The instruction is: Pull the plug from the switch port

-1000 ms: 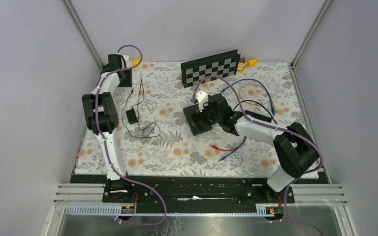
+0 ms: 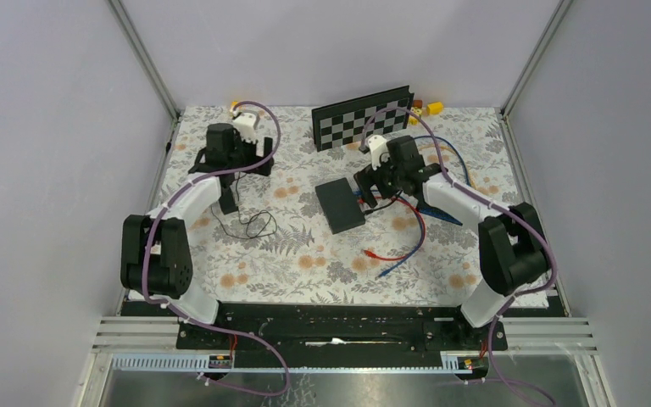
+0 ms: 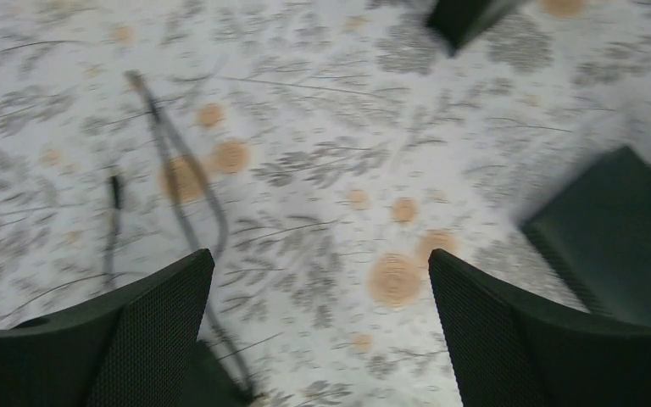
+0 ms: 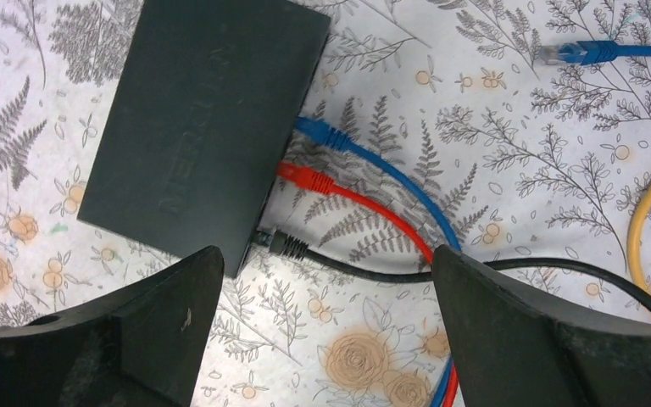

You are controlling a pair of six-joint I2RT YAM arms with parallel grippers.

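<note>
The dark switch (image 2: 339, 205) lies mid-table. In the right wrist view blue (image 4: 322, 133), red (image 4: 308, 177) and black (image 4: 286, 243) plugs run into one side of the switch (image 4: 195, 119). My right gripper hovers, open and empty, beside those plugs. My left gripper is open and empty, high above the left part of the table, with the switch at the right of its blurred view.
A chessboard box (image 2: 360, 116) stands at the back with yellow objects (image 2: 434, 108) beside it. A thin cable (image 2: 254, 235) lies at left, loose blue and yellow cables at right. The front middle is fairly clear.
My left arm has swung from the back-left toward the table's middle. My right gripper has moved back and right from over the switch, uncovering more of it.
</note>
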